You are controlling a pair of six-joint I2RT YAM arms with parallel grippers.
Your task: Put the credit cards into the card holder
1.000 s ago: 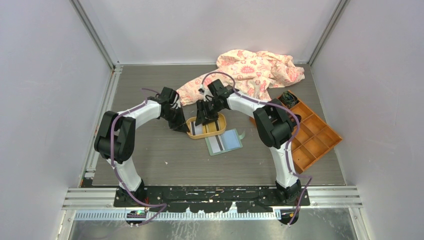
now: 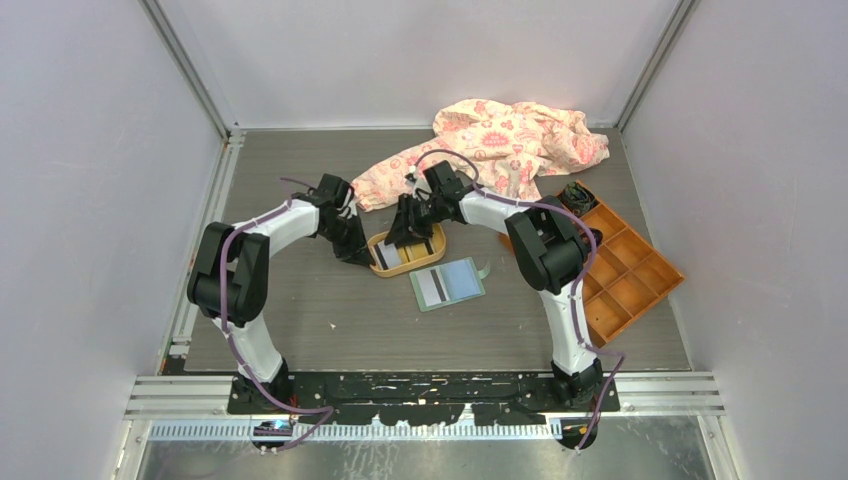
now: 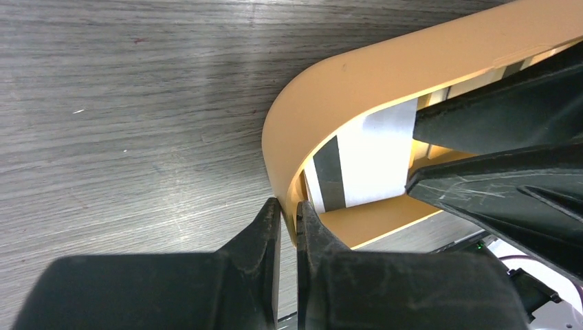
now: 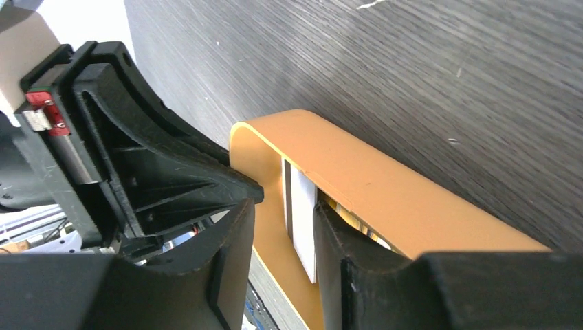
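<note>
An oval tan tray (image 2: 409, 267) holds a white card with a dark stripe (image 3: 375, 155) near its left end; yellow cards lie further along, partly covered. My left gripper is shut on the tray's end wall. Over the tray, my right gripper has its fingers spread, with the white card (image 4: 301, 216) showing in the gap; whether a finger touches the card, I cannot tell. Just in front of the tray lies the green-edged card holder (image 2: 447, 306), open flat, with a dark-striped white card and a light blue area inside.
A pink floral cloth (image 2: 490, 140) is heaped at the back. On the right stands an orange compartment box (image 2: 630, 268) with dark items in its far corner. Bare table (image 2: 370, 325) extends in front of and left of the tray.
The tray has shifted slightly left and turned a little against my left gripper, which has barely moved. My right gripper has shifted slightly over the tray.
</note>
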